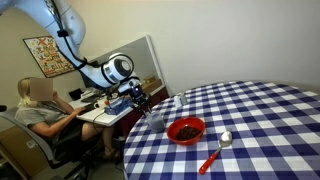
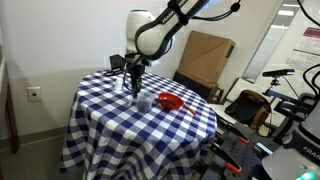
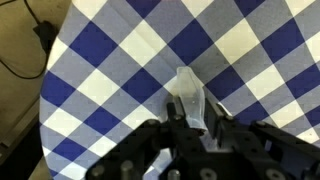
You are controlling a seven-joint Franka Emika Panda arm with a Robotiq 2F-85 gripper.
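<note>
In the wrist view, a slim white object (image 3: 188, 92) sticks forward from between the fingers of my gripper, which is shut on it. I cannot tell what the object is. Seen from outside, the gripper (image 1: 144, 106) is low over the near-left part of the table, right beside a pale cup (image 1: 156, 122). Whether the two touch is not clear. The same cup (image 2: 145, 103) shows in the second exterior view, close to the gripper (image 2: 133, 96).
Right of the cup sits a red bowl (image 1: 186, 130) with dark contents. A spoon with a red handle (image 1: 210, 162) lies to the right of it, nearer the camera. Behind stands a small white item (image 1: 180, 100). The checked table (image 1: 270, 125) is clear at the right. A person sits at the left.
</note>
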